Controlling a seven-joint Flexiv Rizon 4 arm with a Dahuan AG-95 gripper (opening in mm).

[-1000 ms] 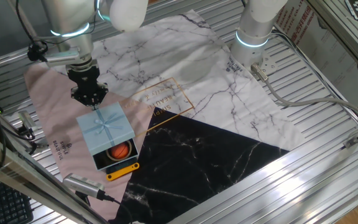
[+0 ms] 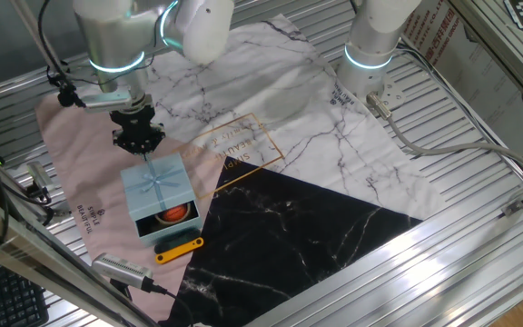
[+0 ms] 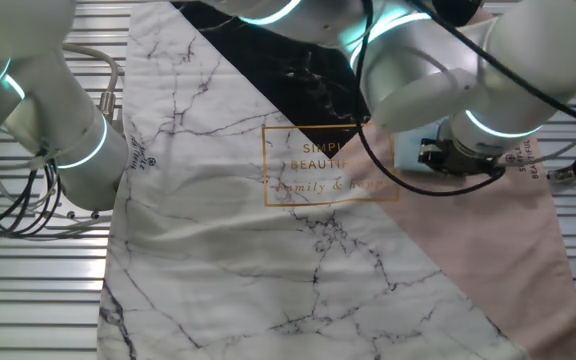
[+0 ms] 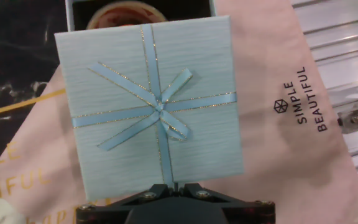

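Observation:
A pale blue gift box (image 2: 166,234) stands on the pink part of the cloth, its lid (image 2: 157,182) tied with a ribbon bow. That lid (image 4: 197,143) lies shifted and slightly turned, leaving one side of the box uncovered. Inside the opening sits an orange ball (image 2: 174,214) within a tan ring (image 4: 126,14), both partly hidden by the lid. My gripper is shut, its fingertips together at the lid's edge opposite the opening. Nothing clearly shows between them. In the second exterior view the arm hides much of the box.
Right in front of the box lies a yellow-and-black tool (image 2: 180,252). A silver device (image 2: 123,271) with a cable is near the pink cloth's front edge. The white marble area (image 3: 238,270) is bare. My arm's base (image 2: 368,54) stands at the back right.
My gripper and the lid have moved rightward in the first exterior view. The lid has turned a little and now covers more of the opening and the ball.

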